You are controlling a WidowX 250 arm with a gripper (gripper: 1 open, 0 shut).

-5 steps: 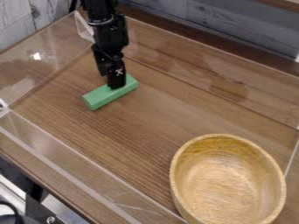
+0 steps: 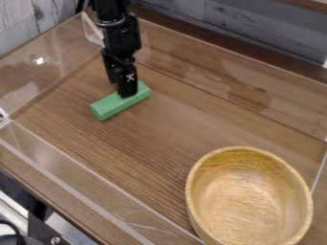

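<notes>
A green rectangular block (image 2: pixel 118 106) lies at an angle on the wooden table (image 2: pixel 153 172), left of centre. My black gripper (image 2: pixel 120 88) reaches down from the top of the view to just over the block's upper edge, its arm rising behind it. It stands open; whether the fingertips touch the block is too small to tell.
A large yellow bowl (image 2: pixel 248 201) sits at the lower right. The rest of the tabletop is clear. Dark areas show past the table's edge at the lower left.
</notes>
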